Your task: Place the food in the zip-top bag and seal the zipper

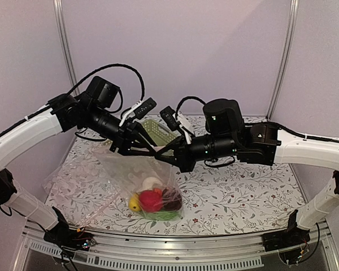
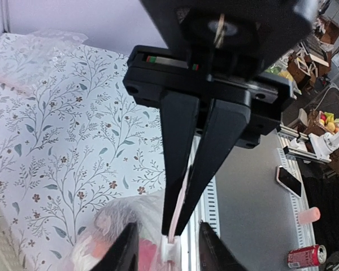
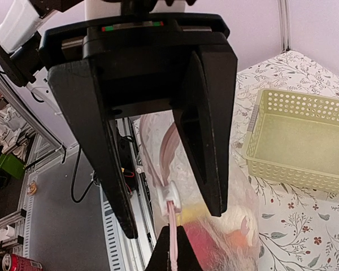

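The clear zip top bag (image 1: 137, 175) stands with food low inside: a yellow piece (image 1: 134, 202), a red piece (image 1: 151, 201), a white piece (image 1: 151, 183), a dark piece (image 1: 171, 199). Its pinkish zip edge is pinched in my right gripper, whose fingers are shut, at the bag's upper right corner. Around that same edge my left gripper (image 1: 152, 151) has its fingers apart, clear of the strip on both sides. A white zip slider (image 3: 169, 195) sits on the strip between those parted fingers. Whether the zipper is closed along its length cannot be told.
A pale green basket (image 3: 294, 179) stands empty behind the bag. Another flat clear plastic bag (image 2: 39, 48) lies on the left of the patterned table. The table's right half is bare. Both grippers are very close together.
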